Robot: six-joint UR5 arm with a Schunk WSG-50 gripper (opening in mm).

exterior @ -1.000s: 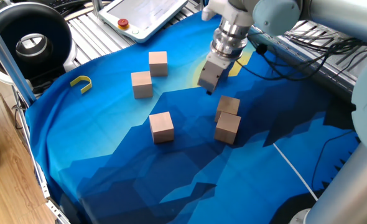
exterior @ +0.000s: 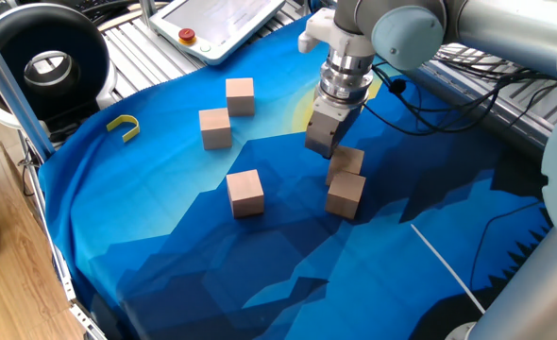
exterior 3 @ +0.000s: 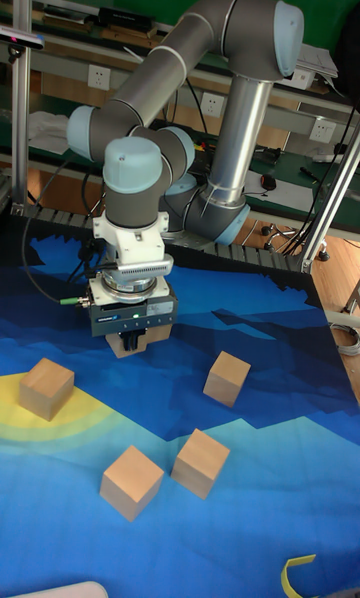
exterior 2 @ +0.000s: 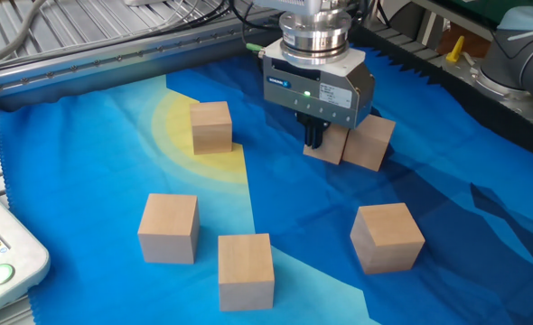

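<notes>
Two wooden cubes stand close together by my gripper, a nearer one [exterior 2: 327,147] and another [exterior 2: 371,143] at its right. My gripper [exterior 2: 314,134] points down, its black fingers close together in front of the nearer cube and covering part of it. No cube shows between them; whether they touch the cube is unclear. In exterior view 1 the gripper body overlaps the upper left of the pair, made up of one cube [exterior: 347,161] and a lower one [exterior: 345,195]. Exterior view 3 has the gripper [exterior 3: 132,340] hiding most of the pair.
Several other cubes lie apart: one on the yellow patch [exterior 2: 211,127], two near each other [exterior 2: 168,228] [exterior 2: 246,273], and one alone [exterior 2: 387,238]. A yellow hook-shaped piece [exterior: 124,127] and a tablet with a red button [exterior: 212,26] are at the edge. The cloth's front is clear.
In exterior view 1 my gripper has come lower and slightly to the right, closer to the pair of cubes. All visible cubes have stayed where they were.
</notes>
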